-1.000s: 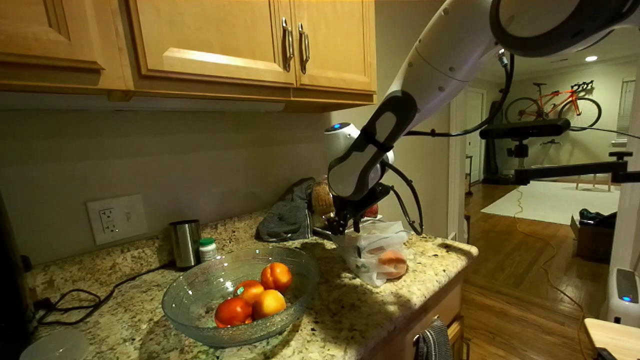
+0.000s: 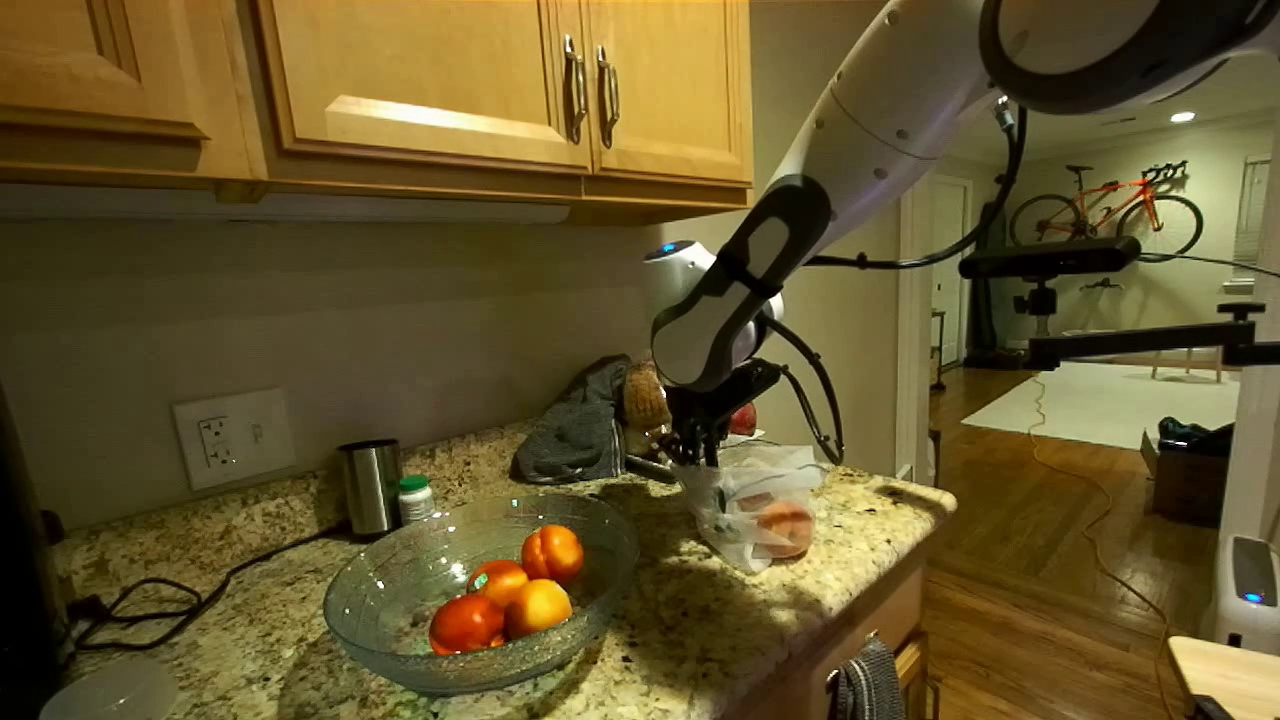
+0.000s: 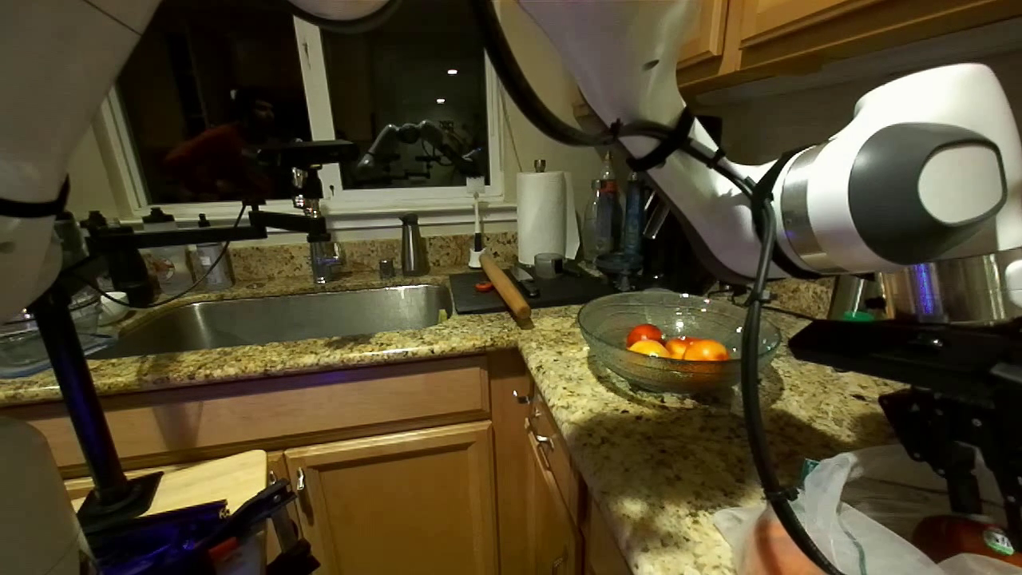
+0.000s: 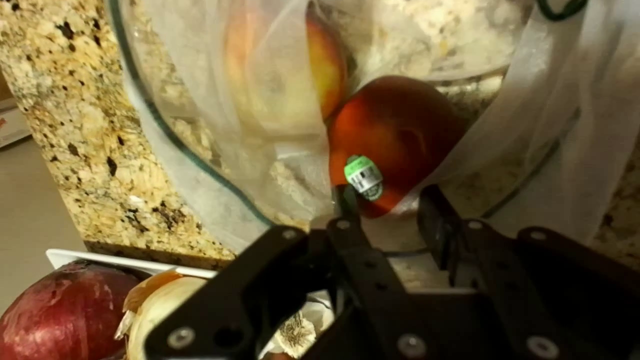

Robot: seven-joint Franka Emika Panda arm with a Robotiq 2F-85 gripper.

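Observation:
A translucent mesh bag point(image 2: 732, 516) stands on the counter's right part, with fruit showing through its side. Looking down into its mouth in the wrist view, I see a dark red nectarine point(image 4: 399, 132) with a green-topped sticker, beside a yellow-red one point(image 4: 282, 72) partly veiled by the mesh. My gripper is over the near side of the bag, its fingers apart, with the stickered nectarine just beyond the tips. Whether a fingertip touches it, I cannot tell. Several more nectarines point(image 2: 553, 553) lie in the glass bowl point(image 2: 360, 618).
Past the bag's near side, a white tray point(image 4: 129, 261) bears a red onion point(image 4: 66, 312) and a pale onion point(image 4: 162, 306). A dark cloth point(image 2: 576, 432) lies by the wall. Bare counter point(image 2: 648, 600) separates bowl and bag.
My arm's wrist has shifted slightly, and the gripper now points more steeply into the bag's opening. The bag's upper edge has moved a little; the bowl's fruit is unchanged.

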